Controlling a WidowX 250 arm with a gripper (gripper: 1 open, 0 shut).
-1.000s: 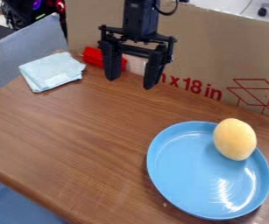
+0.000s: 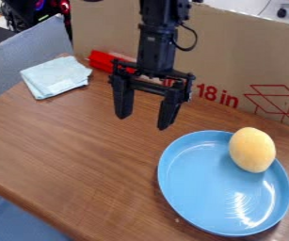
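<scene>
The black gripper (image 2: 146,111) hangs over the wooden table (image 2: 84,160), open, with nothing between its fingers. To its lower right a blue plate (image 2: 216,198) carries a yellow egg-shaped object (image 2: 252,149) near its back right part. The gripper is above and left of the plate, apart from both.
A folded light cloth (image 2: 55,77) lies at the back left. A red object (image 2: 104,60) sits at the back, partly behind the arm, before a cardboard box (image 2: 253,80). The front left of the table is clear.
The gripper has come downward and forward, slightly toward the plate. The plate, the yellow object and the cloth have not moved.
</scene>
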